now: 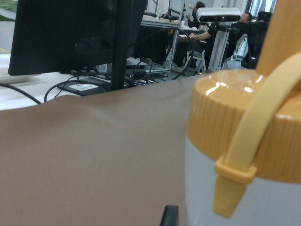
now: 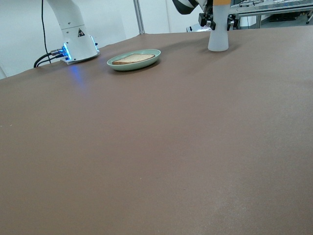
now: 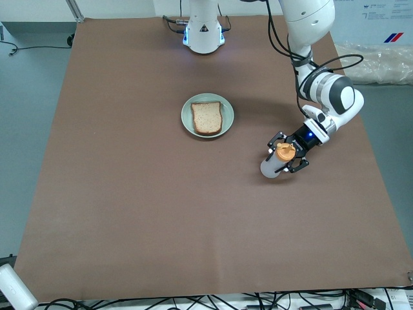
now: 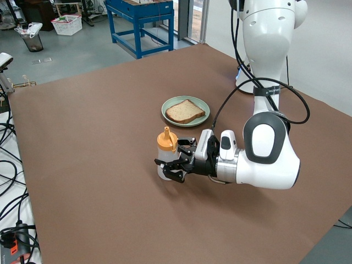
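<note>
A squeeze bottle (image 3: 271, 166) with a yellow-orange cap and pale body stands upright on the brown table (image 3: 161, 213). My black gripper (image 3: 276, 159) is closed around it, as the left and right views show. In the wrist view the bottle (image 1: 244, 197) fills the right side, with one dark fingertip at the bottom edge. A slice of bread (image 3: 206, 117) lies on a pale green plate (image 3: 187, 120) left of and behind the bottle.
The white arm base (image 3: 203, 35) stands at the back of the table. Cables (image 3: 77, 303) run along the front edge. The middle and front of the table are clear.
</note>
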